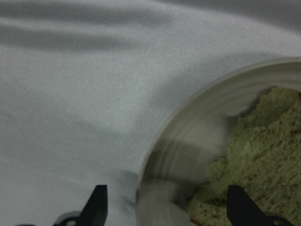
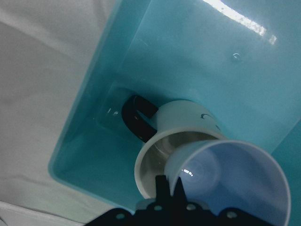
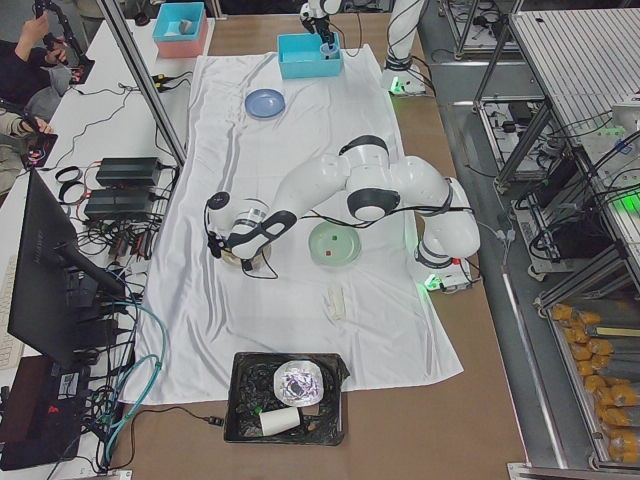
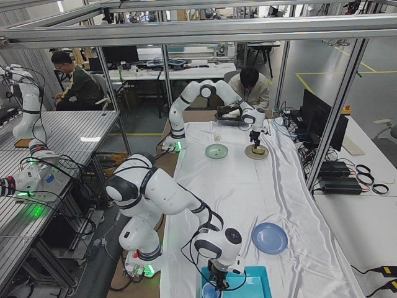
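Observation:
A beige plate (image 4: 248, 153) holds a yellowish flatbread (image 1: 263, 165). My left gripper is low over its rim, open, one finger above white cloth and the other at the bread. At the cloth's far end from it, a turquoise bin (image 2: 108, 56) holds a white mug (image 2: 183, 115) with black handle. My right gripper is shut on the rim of a blue cup (image 2: 244, 179), which sits over the mug's mouth.
A blue plate (image 4: 270, 238) and green plate (image 3: 335, 243) rest on the cloth. A black tray (image 3: 240, 400) with assorted items stands at the near end. Cloth between the plates is clear.

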